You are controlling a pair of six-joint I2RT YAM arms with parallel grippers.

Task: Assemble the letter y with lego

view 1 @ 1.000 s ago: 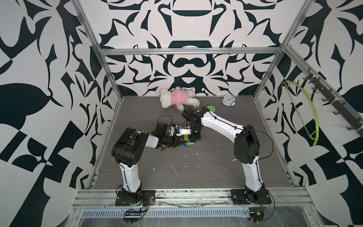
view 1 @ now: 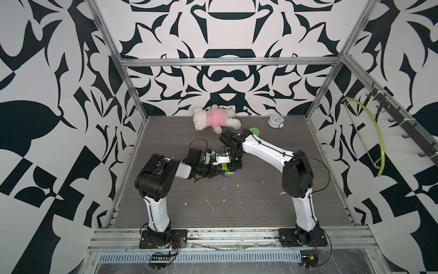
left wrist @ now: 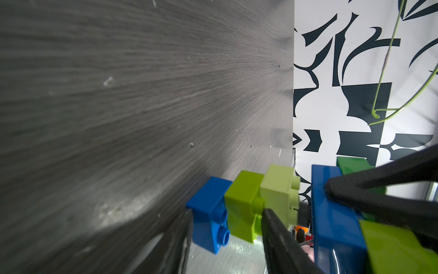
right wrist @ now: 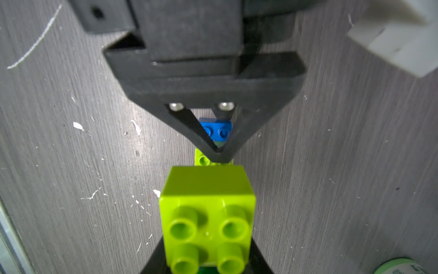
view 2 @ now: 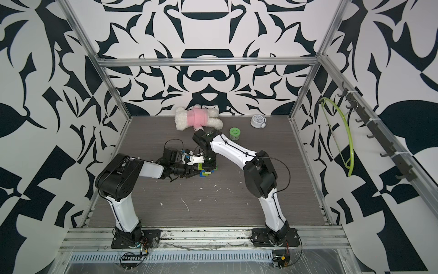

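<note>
In the left wrist view a blue brick (left wrist: 209, 201), a lime brick (left wrist: 241, 196) and a pale green brick (left wrist: 275, 187) stand joined in a row near the table. My left gripper is open, its fingers apart in front of this row; contact cannot be told. On the right, my right gripper is shut on a second piece with a blue brick (left wrist: 335, 214), a green brick (left wrist: 353, 165) and a lime brick (left wrist: 394, 246). The right wrist view shows this piece's lime end (right wrist: 207, 182) over my right gripper, which is partly hidden behind it.
Both grippers work close together at mid-table, with little room between them. Behind them lie a pink and white plush toy (view 2: 198, 117), a green-lidded tub (view 2: 234, 133) and a white clock (view 2: 258, 121). The front table (view 2: 214, 205) is clear.
Across the top left views, both arms and the bricks stay in practically the same place.
</note>
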